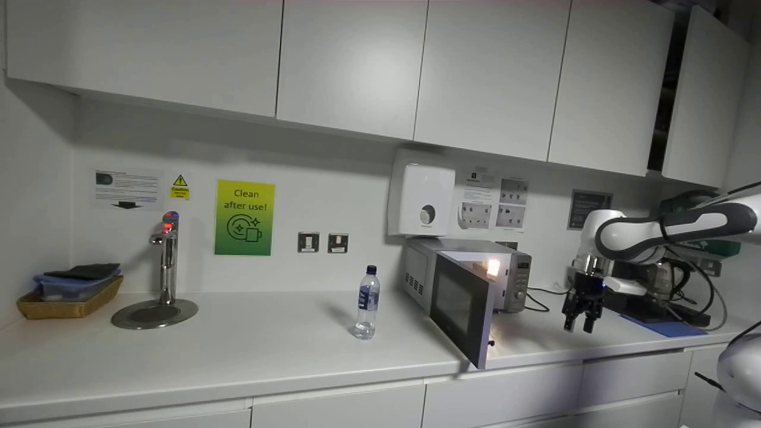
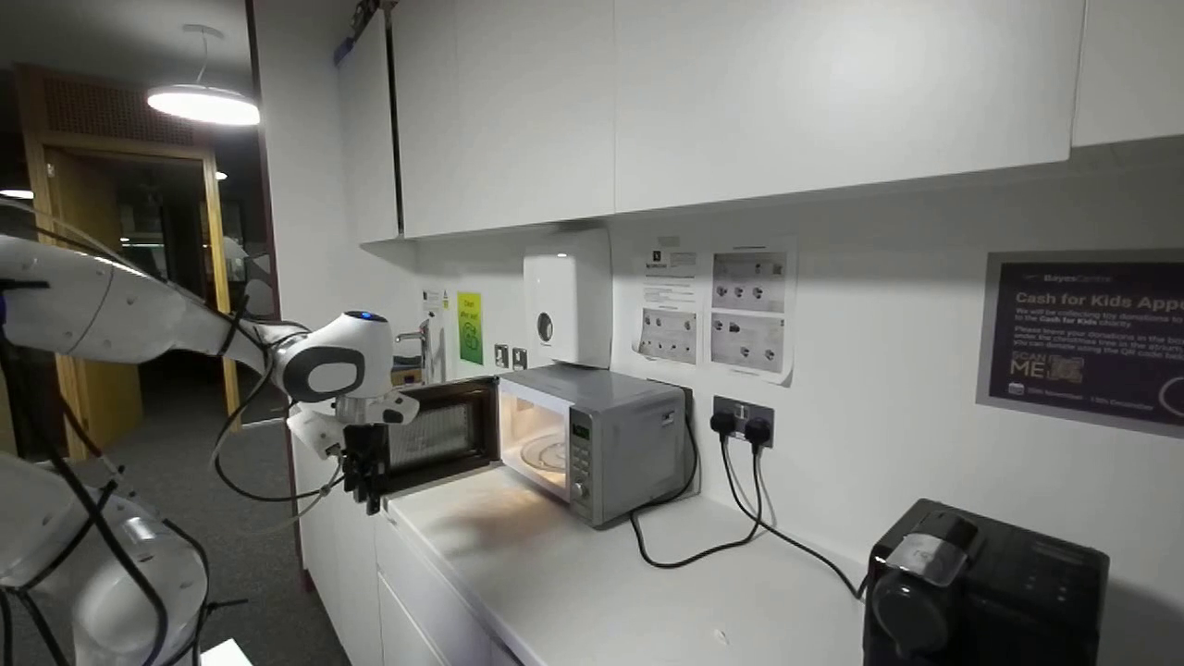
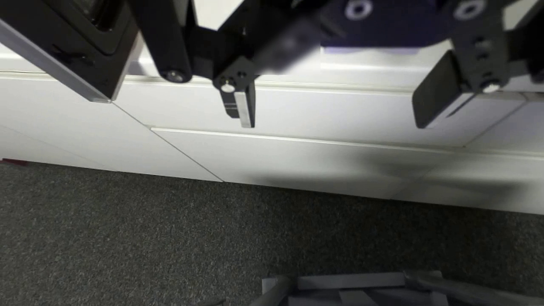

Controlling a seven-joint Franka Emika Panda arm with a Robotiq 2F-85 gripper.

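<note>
The grey microwave stands on the counter, lit inside, with its glass turntable empty. Its dark door is swung wide out over the counter's front edge. To the right of that door in exterior view 1, my gripper hangs fingers down, apart from the door. In the wrist view the gripper is open, its two fingers well apart and nothing between them; the door's corner shows at the upper left. A clear water bottle with a dark cap stands upright left of the microwave.
A tap and a wicker basket are at the counter's left end. A black coffee machine stands beyond the microwave, with power cables on the counter. Cupboards hang overhead, the one at the far right ajar. The counter between tap and bottle is clear.
</note>
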